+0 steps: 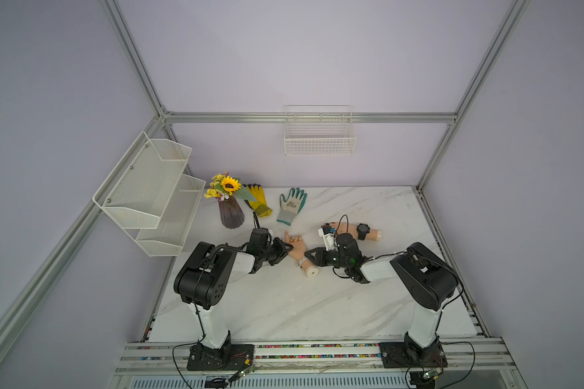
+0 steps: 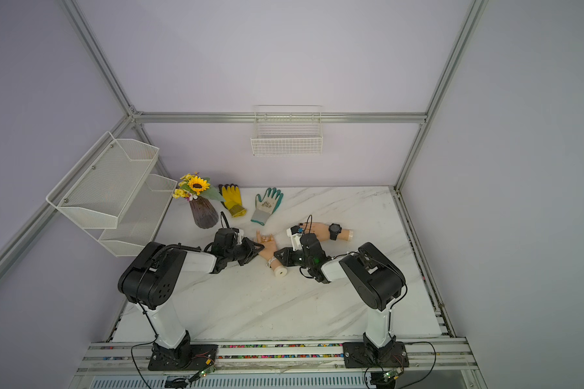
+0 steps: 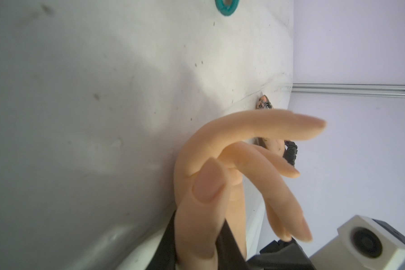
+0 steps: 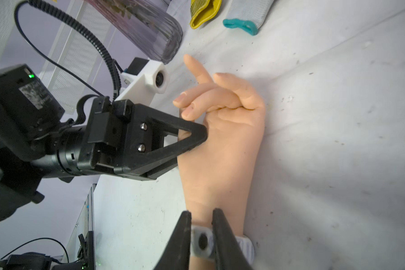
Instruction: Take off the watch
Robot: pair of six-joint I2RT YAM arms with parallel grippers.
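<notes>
The fake hand [image 4: 220, 162] lies palm up mid-table in both top views, a silver watch [image 4: 245, 249] round its wrist. My left gripper is shut on the hand's thumb [image 3: 202, 211]. My right gripper is at the watch, a narrow gap between its fingertips with a light metal part behind; whether it grips that part I cannot tell. A second fake arm [image 1: 373, 234] with a black watch [image 1: 363, 230] lies behind the right arm.
A vase of sunflowers [image 1: 231, 212], a yellow glove [image 1: 258, 201] and a grey-teal glove [image 1: 290, 205] lie along the back left. White mesh shelves [image 1: 149, 188] hang on the left wall. The front of the table is clear.
</notes>
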